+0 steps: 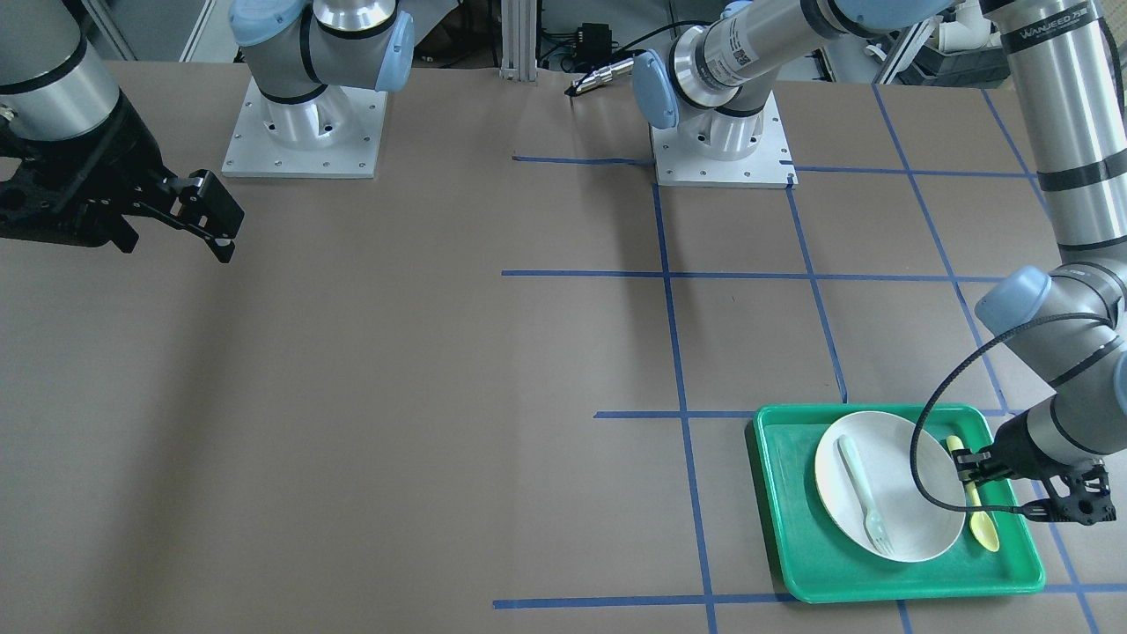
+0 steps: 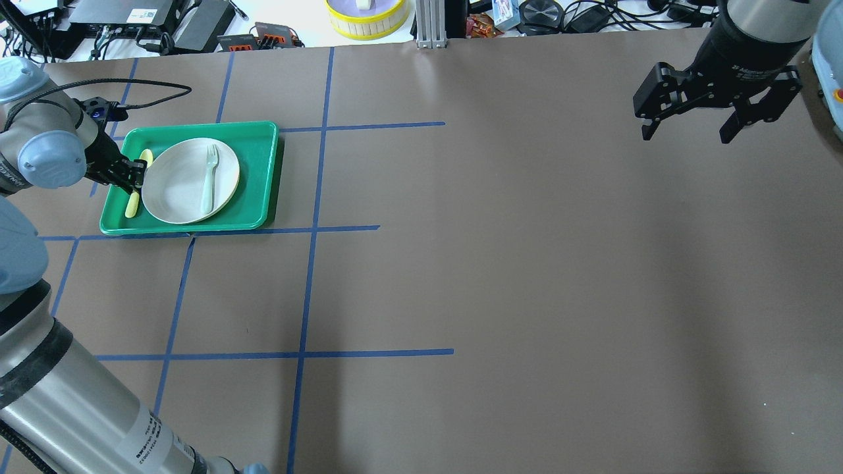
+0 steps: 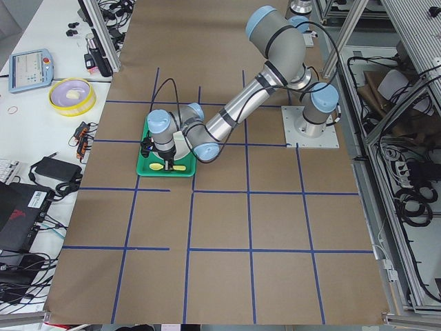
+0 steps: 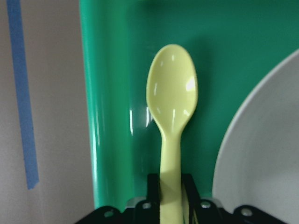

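In the left wrist view my gripper has its black fingers closed on the handle of a pale yellow spoon (image 4: 172, 93), which lies over the floor of a green tray (image 4: 107, 116), close beside the rim of a white plate (image 4: 261, 149). In the front view the plate (image 1: 914, 507) holds a pale mint fork (image 1: 858, 475), and the spoon (image 1: 984, 528) is at the plate's right side, partly hidden by my gripper. Whether the spoon is off the tray floor I cannot tell.
A second arm's black gripper (image 2: 715, 99) hangs at the top right in the top view. Taped blue lines grid the table (image 2: 553, 276), whose middle is clear. Cables and devices lie beyond the edge.
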